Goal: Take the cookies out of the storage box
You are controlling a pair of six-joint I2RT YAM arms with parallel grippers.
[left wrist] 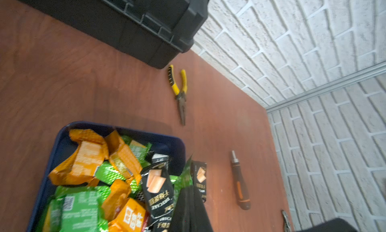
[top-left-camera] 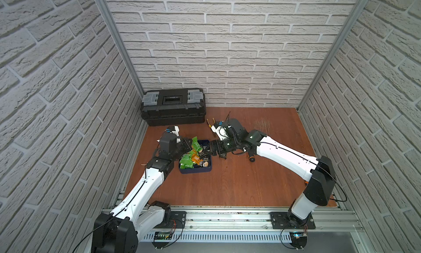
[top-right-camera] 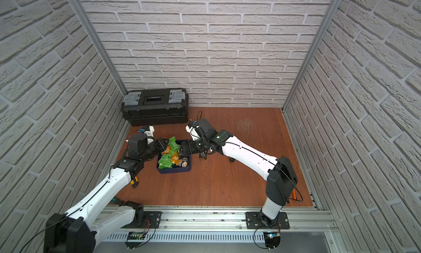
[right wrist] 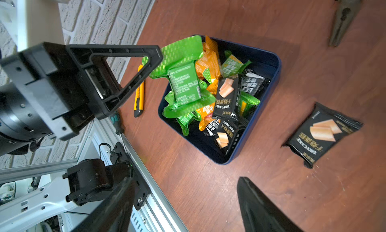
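Note:
My left gripper is shut on a green-wrapped cookie packet [right wrist: 185, 82], held above the dark blue storage box [right wrist: 254, 111]. In the box lie several packets in orange [left wrist: 86, 157], green and black wrappers. A black cookie packet [right wrist: 317, 133] lies on the table to the box's right. My right gripper [top-left-camera: 212, 147] hangs above the box's right side, open; in its wrist view nothing shows between its fingers.
A black toolbox [top-left-camera: 173, 106] stands at the back left. Pliers [left wrist: 177, 89] lie behind the box, a screwdriver [left wrist: 240, 183] to the right and a yellow cutter [right wrist: 138, 99] to the left. The wooden table [top-left-camera: 223, 187] is clear in front.

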